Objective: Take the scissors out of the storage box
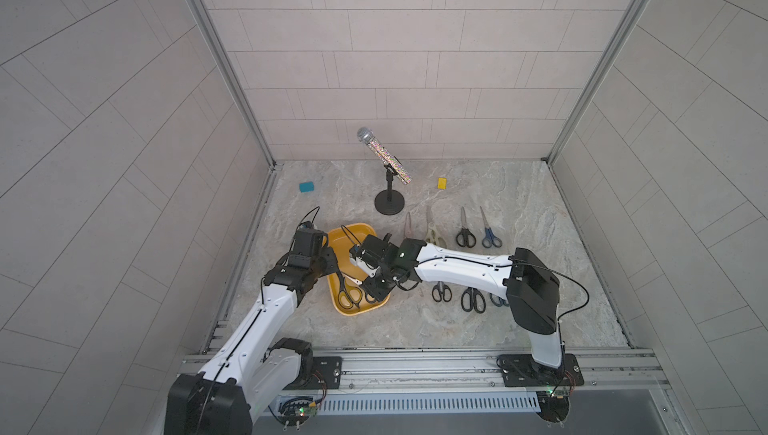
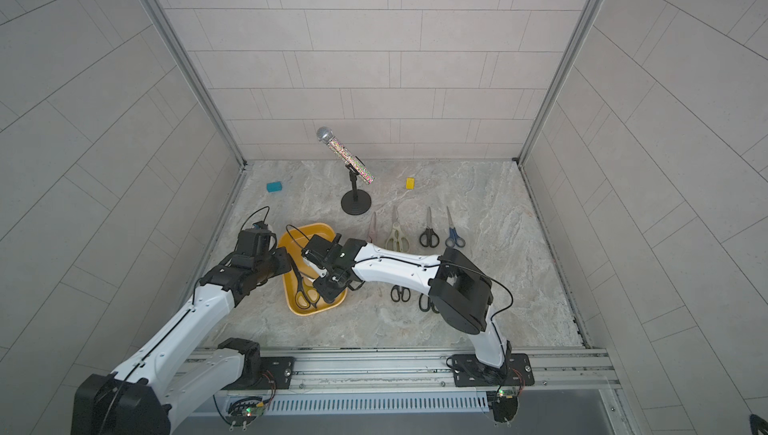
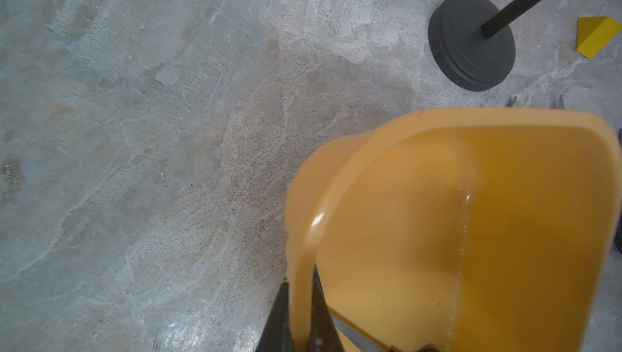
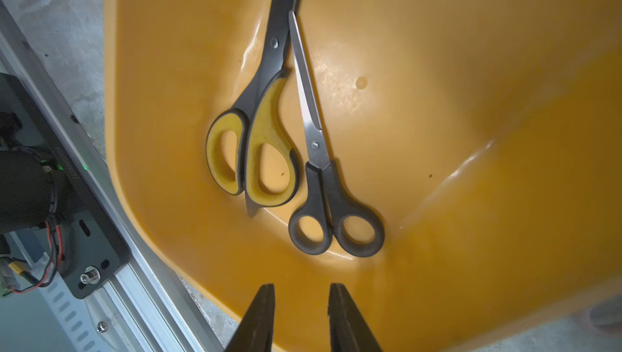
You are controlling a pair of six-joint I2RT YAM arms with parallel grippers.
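The yellow storage box (image 1: 341, 239) stands left of centre on the table. Inside it, in the right wrist view, lie yellow-and-black scissors (image 4: 267, 119) and, touching their blades, smaller scissors (image 4: 337, 199) with black handles. My left gripper is shut on the box's left rim (image 3: 322, 222), which runs between its fingers. Over the box's inside, my right gripper is part open and empty, its fingertips apart from the black handles. From the top left view my right arm covers much of the smaller scissors.
Several other scissors, among them a black pair (image 1: 465, 237) and a blue pair (image 1: 490, 239), rest on the table to the right, some under my right arm. A microphone stand (image 1: 389, 203) is behind the box. Teal (image 1: 306, 187) and yellow (image 1: 441, 183) blocks sit farther back.
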